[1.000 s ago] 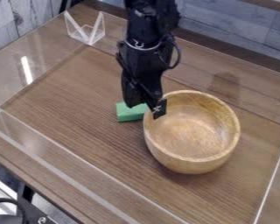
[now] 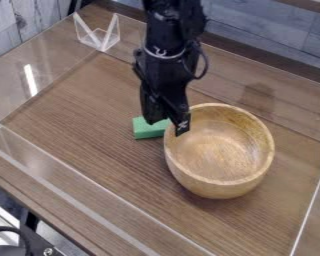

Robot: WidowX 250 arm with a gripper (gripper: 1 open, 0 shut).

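The black robot arm reaches down from the top centre, its gripper (image 2: 164, 108) low above a green block (image 2: 148, 129) at the left rim of a wooden bowl (image 2: 219, 152). The gripper looks narrow, with nothing clearly visible between its fingers; their tips are dark and hard to make out. The green block lies on the wooden table just outside the bowl, partly hidden behind its rim and the gripper.
The wooden table (image 2: 83, 160) is otherwise clear to the left and in front of the bowl. Clear plastic pieces sit at the upper left and left edge. A dark cable lies at the lower left corner, and a raised wooden edge runs along the back right.
The arm and gripper have shifted very slightly; the block and bowl look unmoved.
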